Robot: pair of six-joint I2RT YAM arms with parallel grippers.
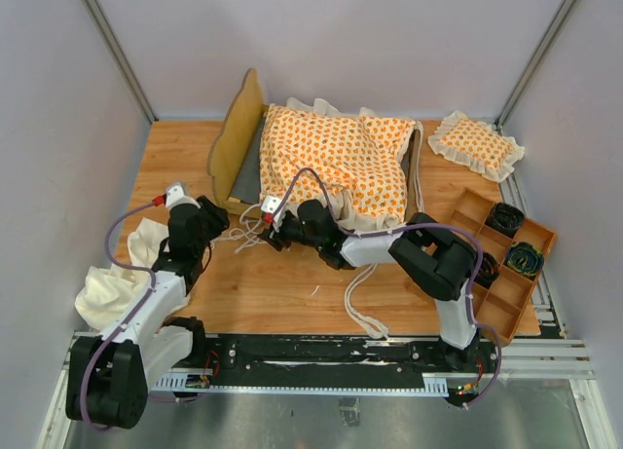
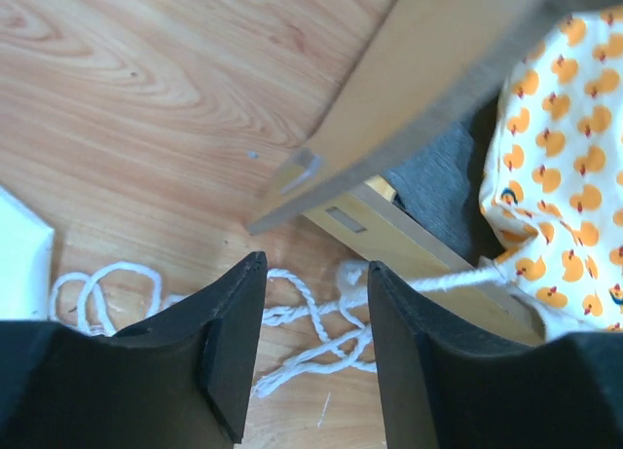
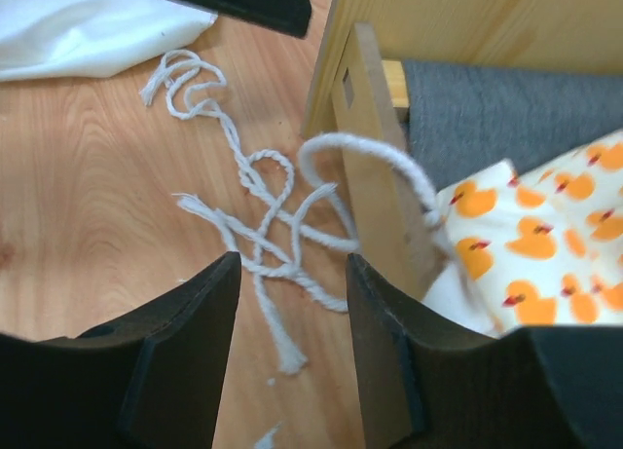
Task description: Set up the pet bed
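The pet bed frame [image 1: 236, 132], a box with a raised wooden side panel [image 2: 409, 89], holds an orange-patterned cushion [image 1: 331, 162] with white ruffles over grey padding [image 2: 438, 176]. White rope [image 3: 273, 205] lies loosely tangled on the floor by the bed's near-left corner, one length looping up to the frame edge. My left gripper hovers over the rope near that corner, fingers apart and empty. My right gripper is open above the same rope, facing the frame's end board, with nothing between its fingertips.
White fabric [image 1: 122, 279] lies at the left. A ruffled small pillow [image 1: 477, 147] sits at back right, and a compartmented wooden box [image 1: 506, 293] with coiled cords at the right. Another rope length [image 1: 360, 318] trails across the front floor.
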